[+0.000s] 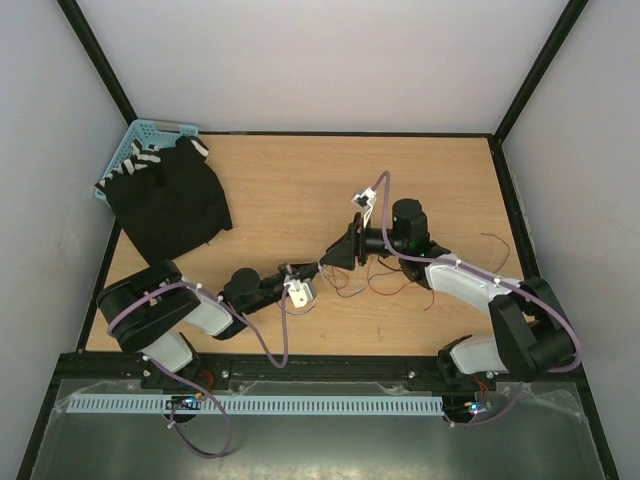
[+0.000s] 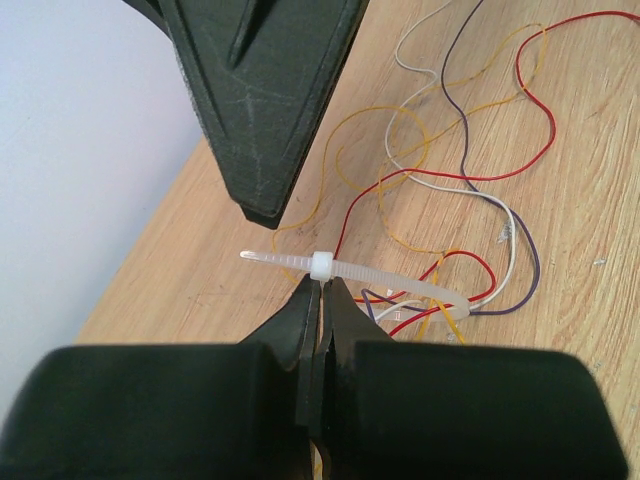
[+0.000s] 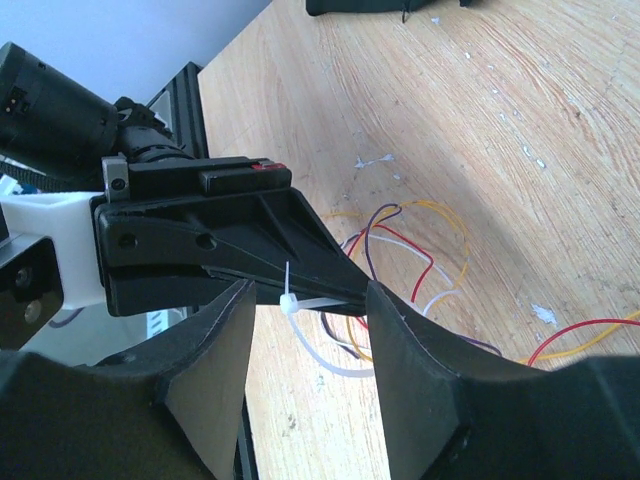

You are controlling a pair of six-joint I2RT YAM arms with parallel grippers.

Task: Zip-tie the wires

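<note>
A translucent white zip tie forms a loop, and red, yellow, white and purple wires pass through it. My left gripper is shut on the tie right by its small square head, holding it above the table. The short tail sticks out past the head. My right gripper stands open, one finger on each side of the head and tail, with nothing gripped. One of its dark fingers looms over the tail in the left wrist view. From above, both grippers meet near the table's middle, hiding the tie's details.
Loose wire ends spread over the wooden table under and beside the right arm. A blue basket with a black cloth over it occupies the back left. The back middle and back right are clear.
</note>
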